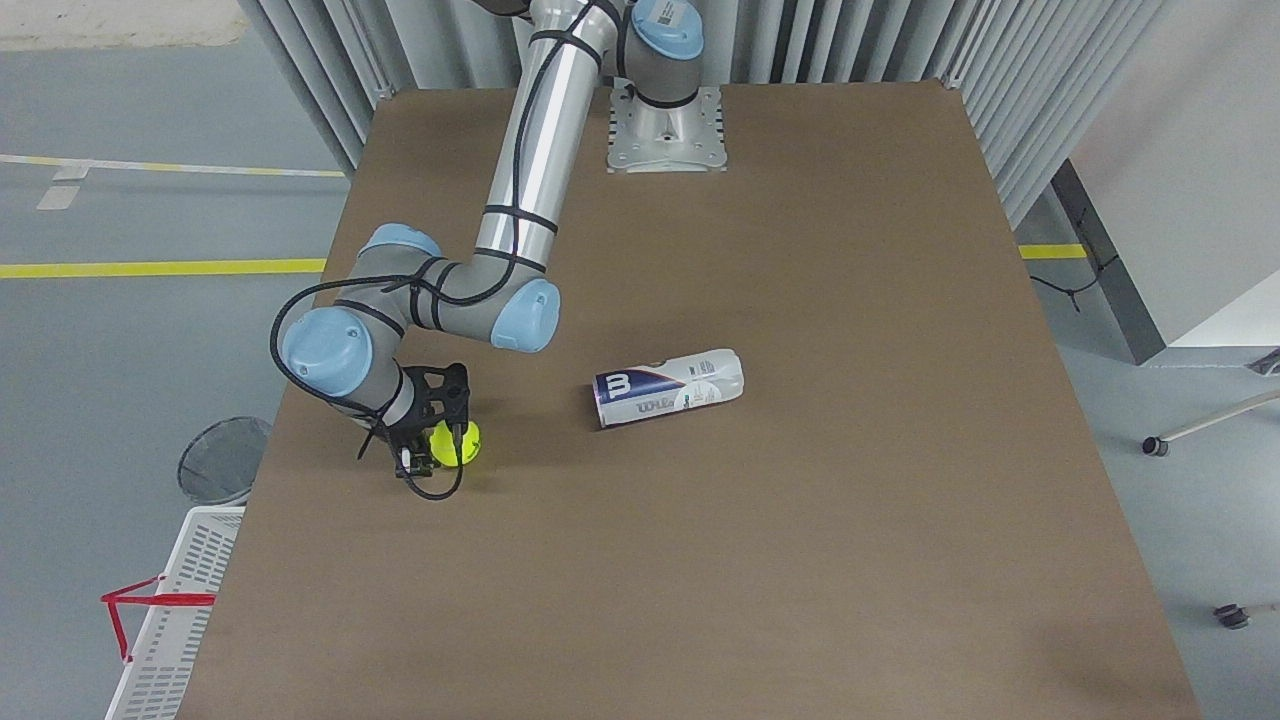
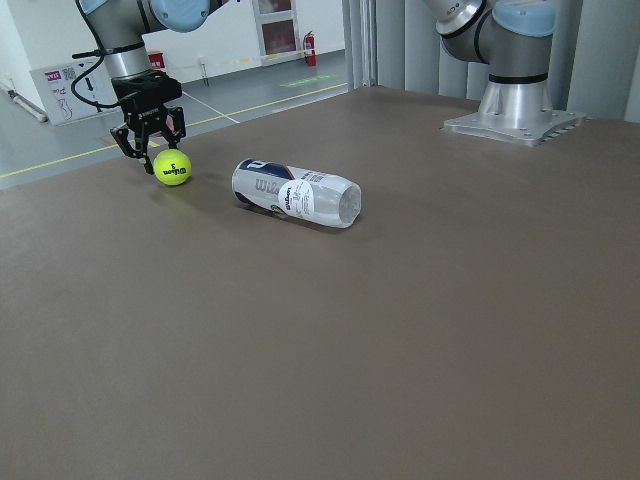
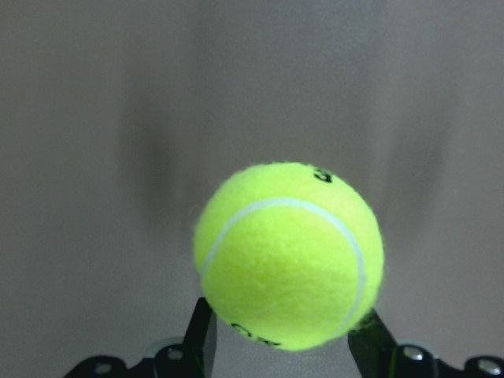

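A yellow tennis ball [image 1: 461,449] [image 2: 173,167] [image 3: 287,264] rests on the brown table [image 1: 840,504] at its left side. My gripper [image 1: 426,444] [image 2: 147,150] is low at the ball, the ball in front of its fingertips in the wrist view. The fingertips are partly hidden behind the ball, so I cannot tell whether they grip it. A clear Wilson ball can [image 1: 666,389] [image 2: 295,192] lies on its side to the right of the ball.
The arm's base plate [image 1: 630,150] is at the table's back. A mesh bin [image 1: 222,458] and a white basket [image 1: 180,636] stand beside the left edge. The rest of the tabletop is clear.
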